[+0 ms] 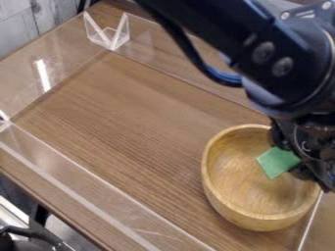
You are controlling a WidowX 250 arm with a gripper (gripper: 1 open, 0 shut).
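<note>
A round wooden bowl [242, 196] rests on the wooden table at the lower right. A green block [277, 161] is inside or just over the bowl's right part, in the grip of the dark gripper [300, 161], which comes down from the top right and is partly cut off by the frame's edge. The fingertips are partly hidden behind the block and the arm.
The wooden table [118, 127] is bare at the left and middle. A clear plastic holder [109, 37] stands at its back left, and clear edging runs along the front left edge.
</note>
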